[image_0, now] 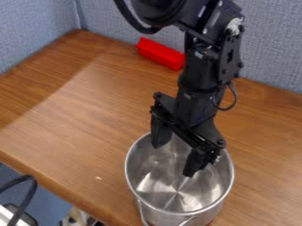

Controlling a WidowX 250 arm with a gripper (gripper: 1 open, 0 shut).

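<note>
A shiny metal pot (165, 190) stands at the front of the wooden table, its open top facing up. The black gripper (183, 139) hangs over it, its open fingers reaching down inside the rim at the back. Nothing clear shows between the fingers, and the arm hides part of the pot's back rim.
A red block (160, 53) lies at the back against the grey wall, partly behind the arm. The wooden table (77, 115) is clear on the left and right. Dark cables show at the lower left corner.
</note>
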